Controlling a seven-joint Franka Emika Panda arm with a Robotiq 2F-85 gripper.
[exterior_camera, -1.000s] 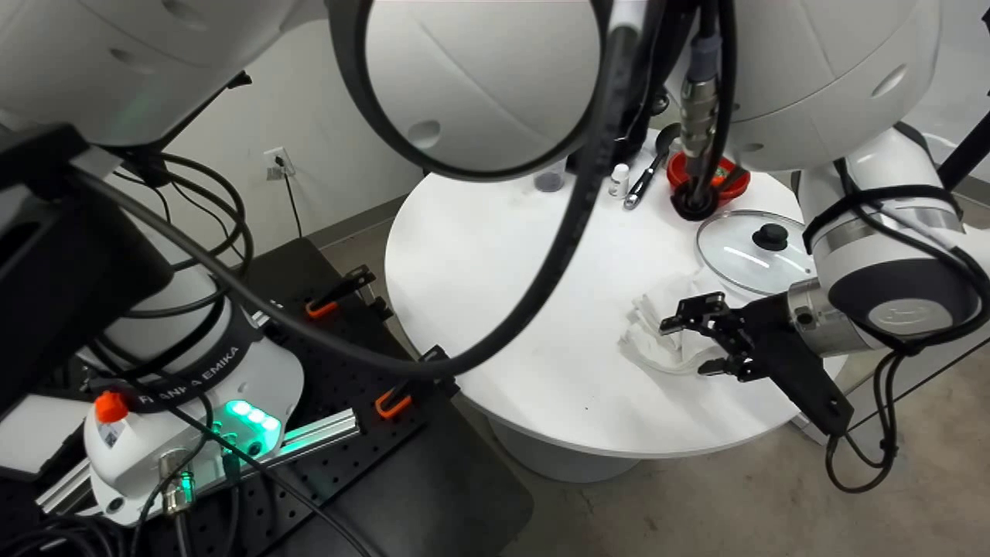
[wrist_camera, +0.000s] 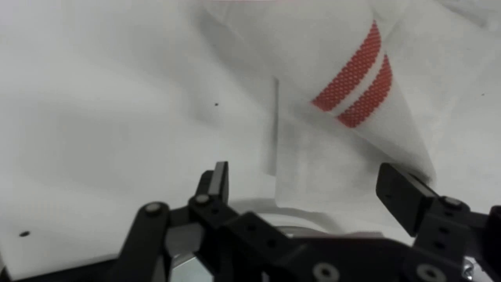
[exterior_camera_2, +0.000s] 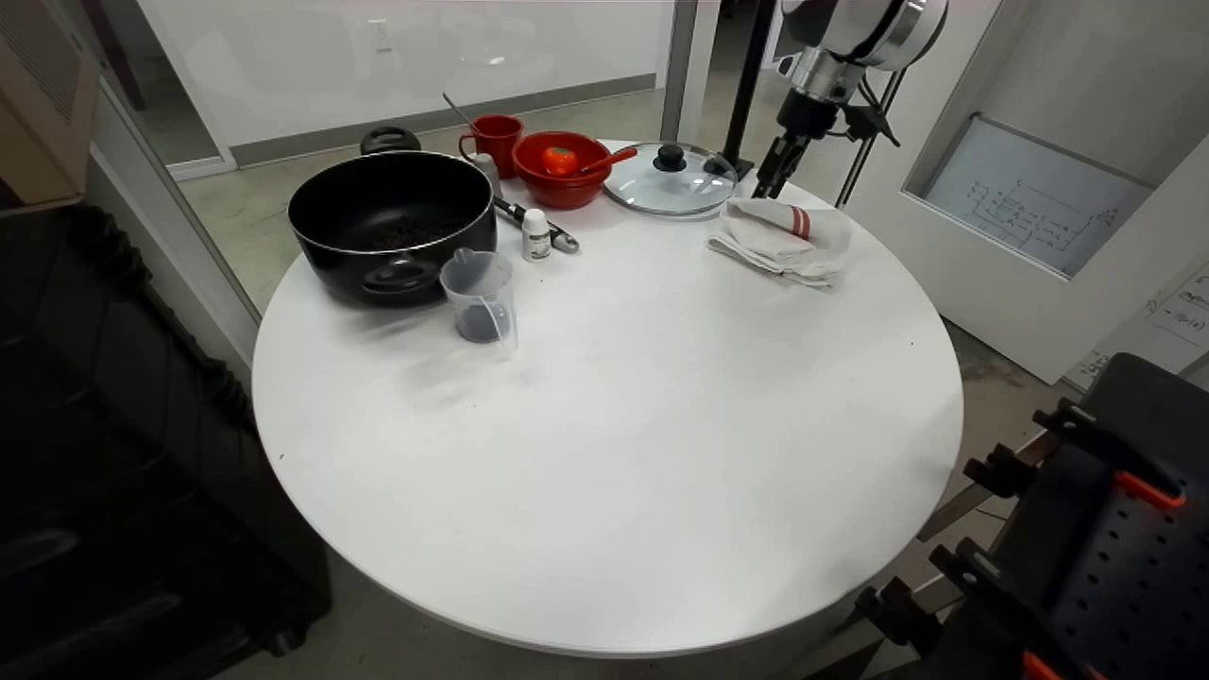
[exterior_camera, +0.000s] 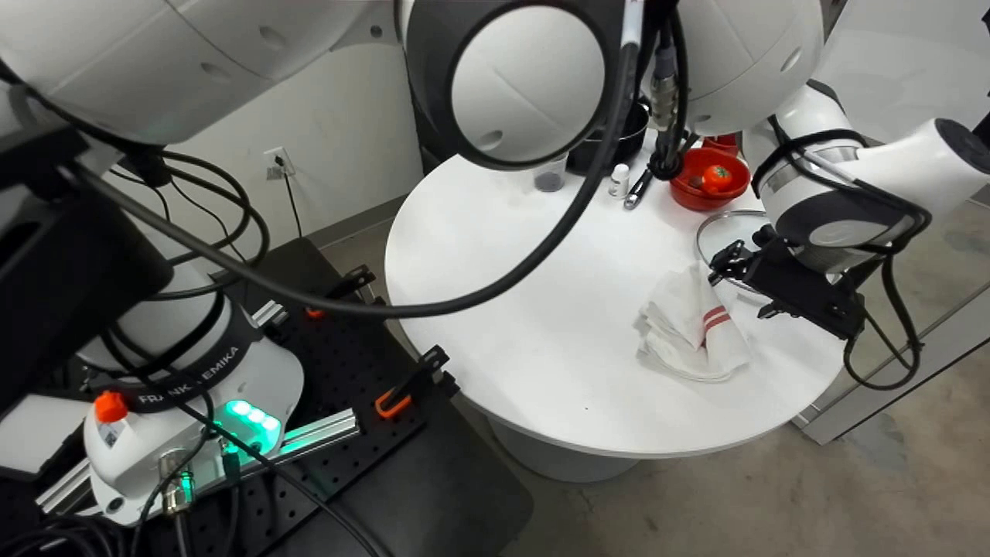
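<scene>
A white towel (exterior_camera_2: 782, 251) with red stripes (wrist_camera: 353, 70) lies folded and rumpled on the round white table (exterior_camera_2: 635, 476), near its edge. My gripper is open, with no object gripped. In the wrist view, one of its fingers (wrist_camera: 218, 181) is over bare tabletop at the left, and the other is beside the pointed fold of the towel. From the first exterior view, the gripper (exterior_camera: 745, 286) appears at the towel's lid-side end. Whether a fingertip touches the cloth cannot be told.
A glass lid (exterior_camera_2: 669, 187) lies close beside the towel. Along the edge stand a red bowl (exterior_camera_2: 530, 181) holding a tomato (exterior_camera_2: 560, 161), a red mug (exterior_camera_2: 499, 138), a small white bottle (exterior_camera_2: 536, 236), a black pot (exterior_camera_2: 340, 232) and a clear measuring cup (exterior_camera_2: 482, 289). The table's middle is clear.
My gripper has moved from over the towel toward the lid and turned, now covering part of the lid. The towel's red stripes show now, and its left edge sits slightly farther right.
</scene>
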